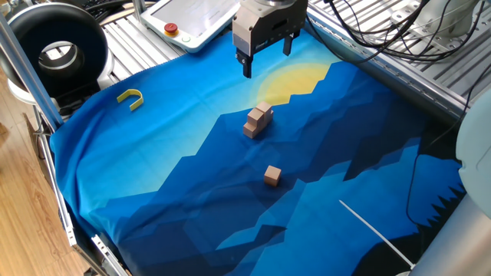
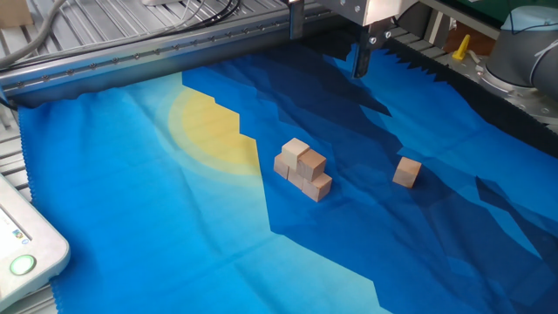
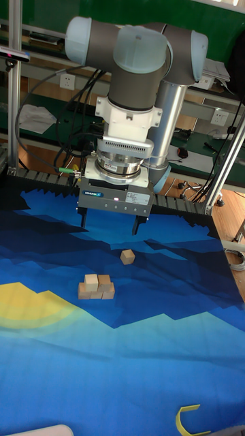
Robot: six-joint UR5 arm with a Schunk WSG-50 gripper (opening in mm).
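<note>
My gripper (image 1: pixel 267 64) hangs above the cloth with its two fingers wide apart, and nothing shows between them. Wooden cubes (image 2: pixel 317 187) form a small stack on the cloth, three in a bottom row. On top rest two more, a paler cube (image 2: pixel 295 153) and a browner cube (image 2: pixel 311 165), side by side. A single wooden cube (image 2: pixel 406 173) lies alone on the cloth, apart from the stack. In exterior view 3 the gripper (image 3: pixel 109 228) appears higher up and behind the stack (image 3: pixel 96 293) and the lone cube (image 3: pixel 127 257), touching neither.
A blue cloth (image 1: pixel 184 123) with a yellow sun covers the table, slightly wrinkled. On it lies a yellow hook-shaped piece (image 1: pixel 135 100), well away from the cubes. A tablet-like pendant with a red button (image 1: pixel 171 29) sits at the edge. Much of the cloth is bare.
</note>
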